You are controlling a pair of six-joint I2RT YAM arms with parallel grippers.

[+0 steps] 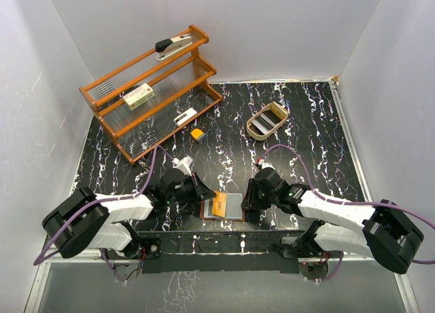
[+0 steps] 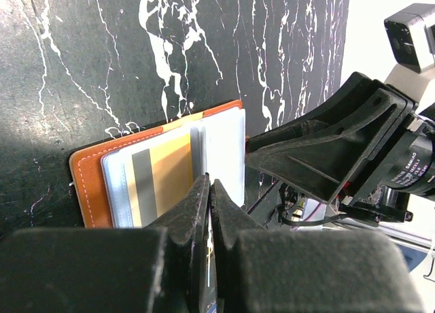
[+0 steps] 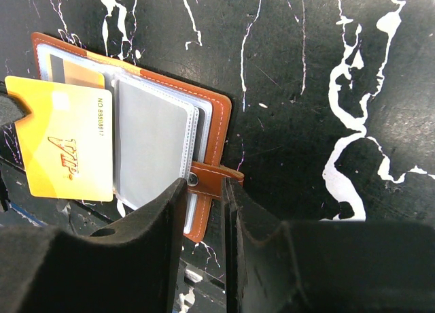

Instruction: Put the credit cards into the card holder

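Observation:
The brown card holder point(image 1: 234, 207) lies open at the table's front, its clear sleeves point(image 3: 153, 136) facing up. A yellow VIP card point(image 3: 64, 143) is pinched at its edge by my left gripper point(image 1: 212, 195), tilted over the holder's left part beside the raised sleeves. In the left wrist view the gripper looks shut and the card is seen only edge-on. Whether its edge is inside a sleeve, I cannot tell. At the holder's right side, my right gripper is shut on its leather strap point(image 3: 212, 179) with the snap button.
A basket point(image 1: 280, 110) with more cards stands at the back right. At the back left is a wooden rack point(image 1: 153, 95) carrying a stapler point(image 1: 173, 45) and a small box point(image 1: 138, 96). A yellow item point(image 1: 197, 135) lies before it. The table's middle is clear.

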